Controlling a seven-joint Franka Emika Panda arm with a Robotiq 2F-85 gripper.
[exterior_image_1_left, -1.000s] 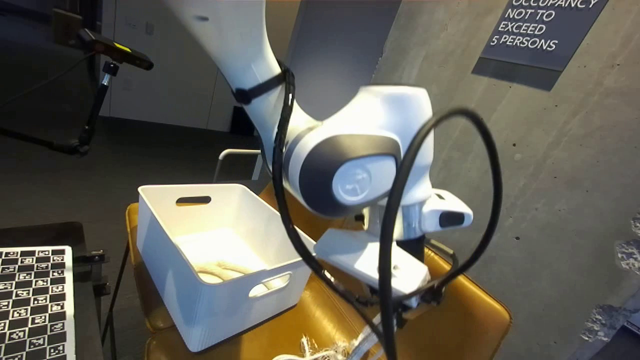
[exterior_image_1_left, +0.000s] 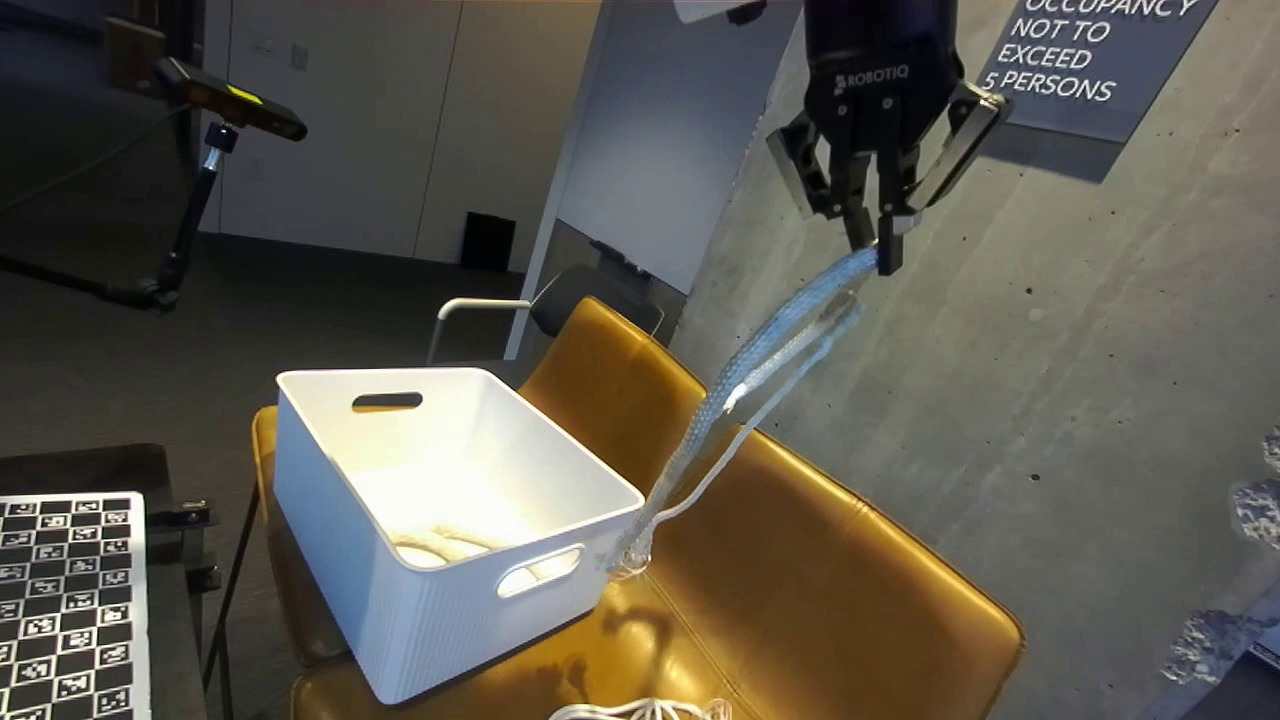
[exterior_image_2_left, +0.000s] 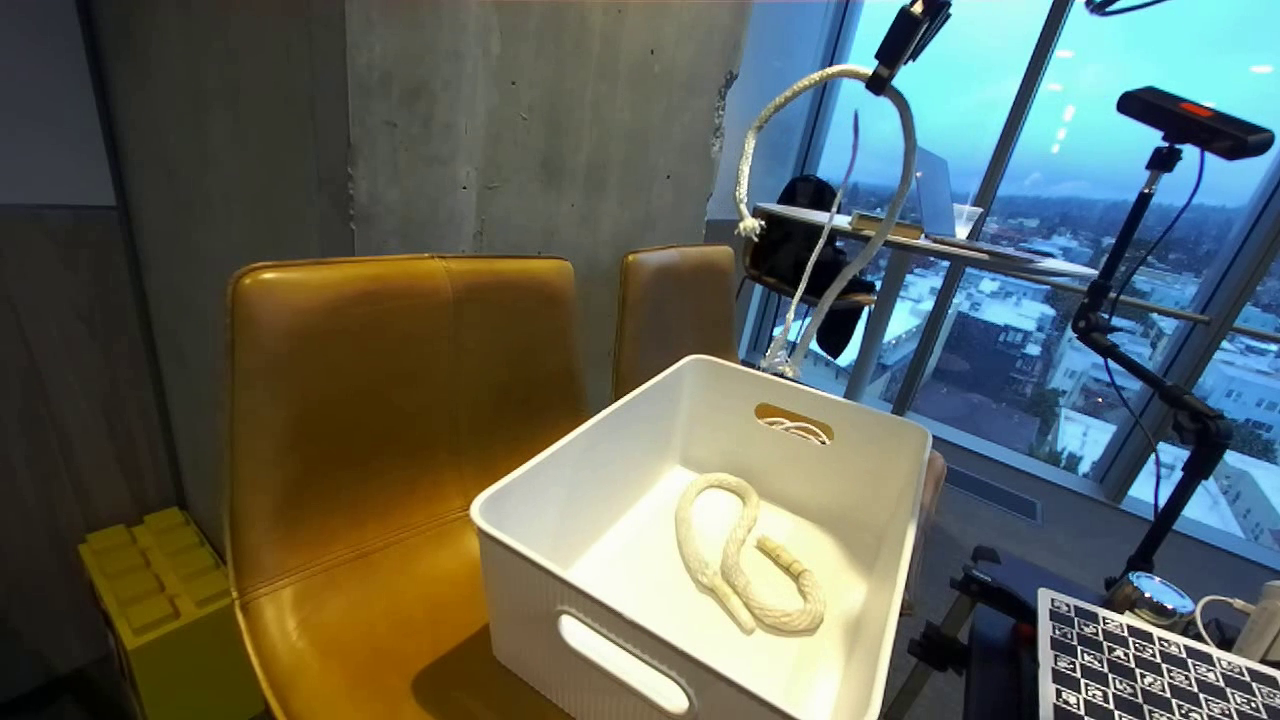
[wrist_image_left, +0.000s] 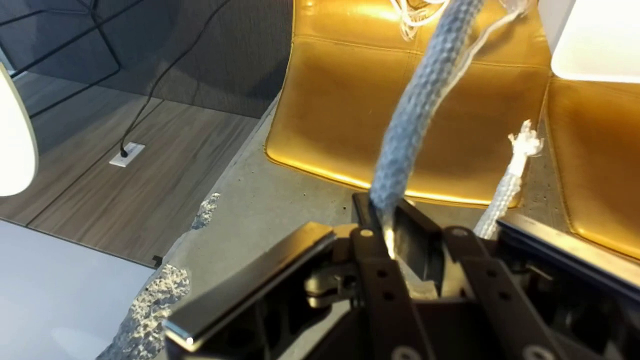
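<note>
High above the chair, my gripper (exterior_image_1_left: 879, 246) is shut on a pale braided rope (exterior_image_1_left: 780, 330). In exterior view 2 the rope (exterior_image_2_left: 908, 156) arches through the fingers (exterior_image_2_left: 885, 74); one frayed end dangles to the left, and a longer stretch drops behind the white bin. A thinner strand hangs alongside it. The wrist view shows the rope (wrist_image_left: 414, 108) pinched between the fingertips, its frayed end (wrist_image_left: 526, 144) off to the right. Inside the white bin (exterior_image_2_left: 576, 474), another cream rope (exterior_image_2_left: 716, 540) lies curled on the floor.
Tan leather chair seats (exterior_image_1_left: 840, 528) bear the bin, with more white cord (exterior_image_1_left: 648, 710) on the seat at the front. A concrete wall (exterior_image_1_left: 1080, 360) rises behind. A camera stand (exterior_image_2_left: 1152, 396) and a patterned board (exterior_image_2_left: 1152, 660) stand beside the bin.
The arm has risen well up from the seat beside the bin. The rope now hangs from the gripper in the air, and the bin has not moved.
</note>
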